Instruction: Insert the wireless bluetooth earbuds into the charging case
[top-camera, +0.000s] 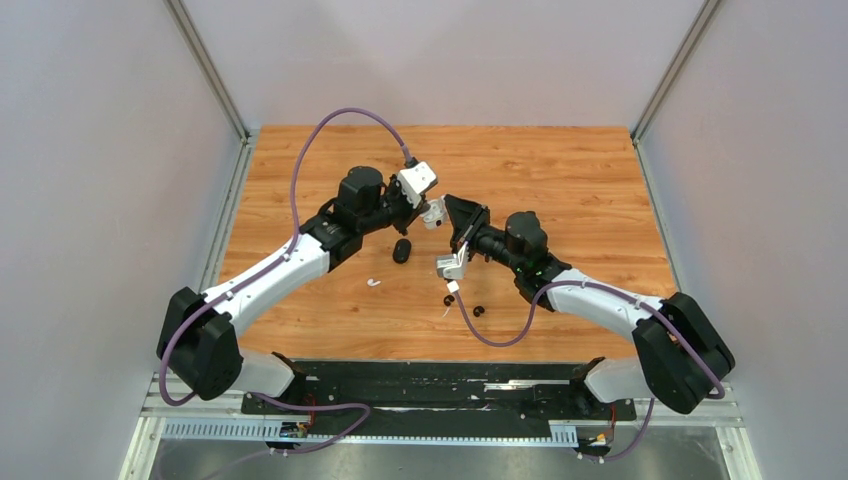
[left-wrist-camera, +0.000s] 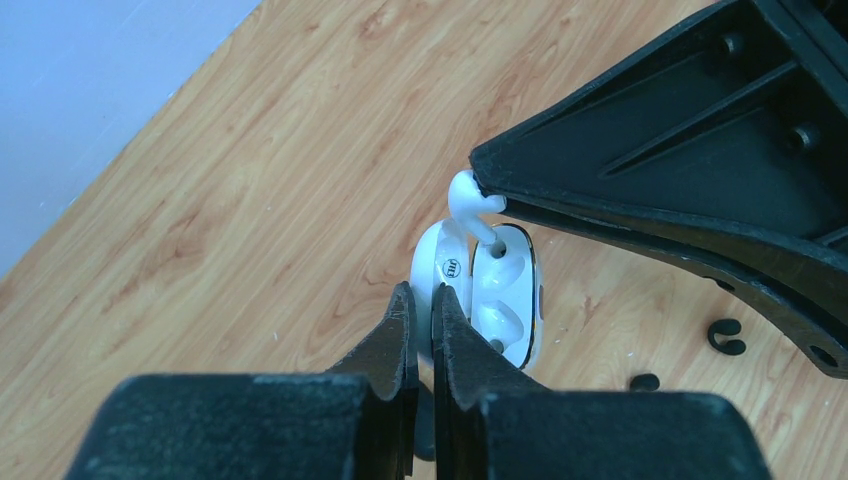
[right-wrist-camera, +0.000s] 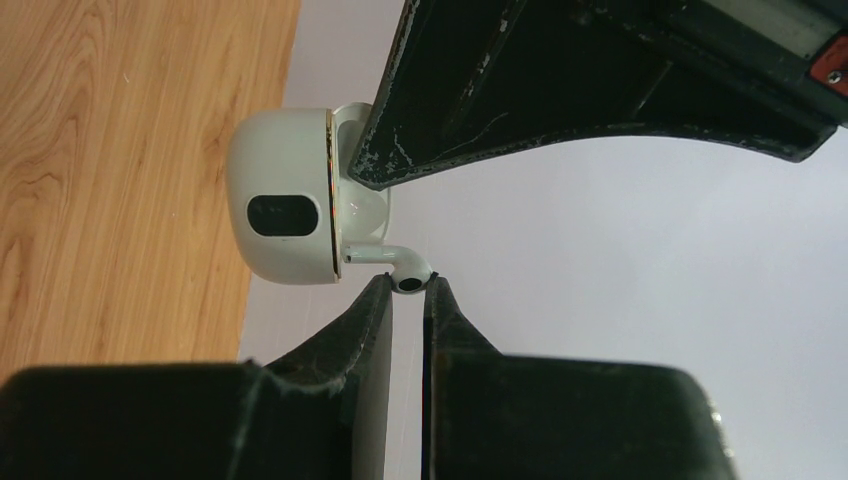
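Observation:
My left gripper is shut on the white charging case (left-wrist-camera: 500, 285), pinching its raised lid and holding it above the table with both earbud wells exposed. A white earbud (right-wrist-camera: 375, 255) has its rounded head between the fingertips of my right gripper, both touching it. In the left wrist view the stem points at the upper well's hole; whether its tip is inside cannot be told. The lower well is empty. Another small white piece, probably the second earbud (top-camera: 374, 282), lies on the table in the top view.
A black oval object (top-camera: 402, 251) rests on the wooden table below the case. Small black pieces (top-camera: 479, 311) lie nearer the front. Both grippers work very close together; the table's far part (top-camera: 540, 150) is clear.

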